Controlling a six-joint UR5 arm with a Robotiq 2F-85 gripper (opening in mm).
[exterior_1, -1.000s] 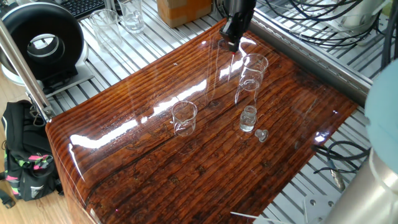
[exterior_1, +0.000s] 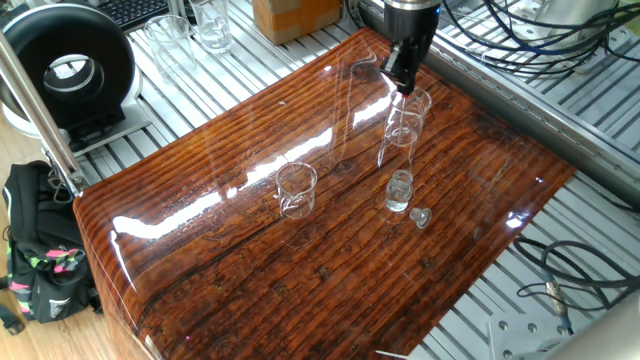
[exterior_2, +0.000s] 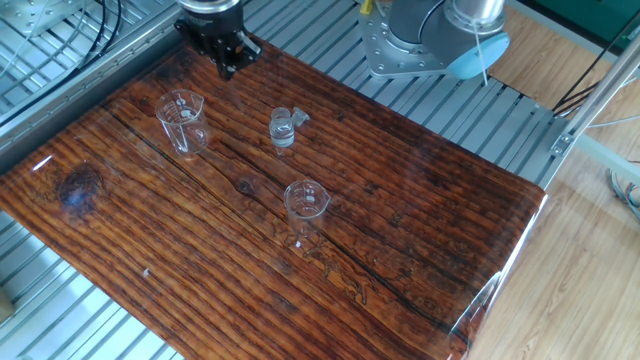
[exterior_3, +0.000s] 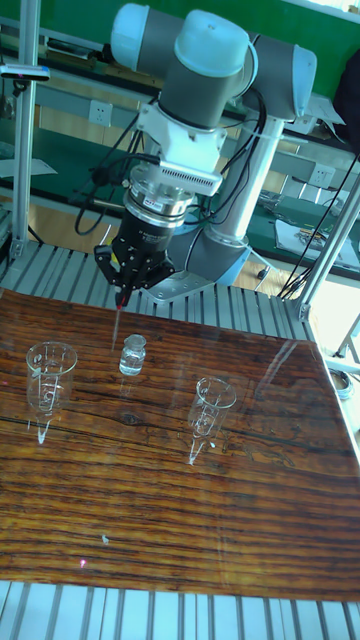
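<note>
In exterior view 3, my gripper (exterior_3: 124, 297) points down, shut on a thin, clear rod (exterior_3: 116, 329) that hangs below its fingertips. Exterior view 1 puts the gripper (exterior_1: 402, 88) at the rim of the far beaker (exterior_1: 405, 128), but its exact height is unclear. Seen in exterior view 2, the gripper (exterior_2: 230, 70) is behind that beaker (exterior_2: 183, 125), to its right, and the rod is hard to make out. An uncapped glass bottle (exterior_1: 398, 192) holds clear liquid; its glass stopper (exterior_1: 421, 217) lies beside it. A second clear beaker (exterior_1: 296, 192) stands apart.
The glossy wooden table (exterior_1: 290, 290) has wide clear areas around the glassware. Behind it, more glass beakers (exterior_1: 170, 45) and a cardboard box (exterior_1: 295, 15) stand on the slatted metal surface. A metal rail (exterior_1: 500, 95) runs along one edge.
In exterior view 1, my gripper has moved right and slightly down, from left of the far beaker to its rim. The glassware on the table has not moved.
</note>
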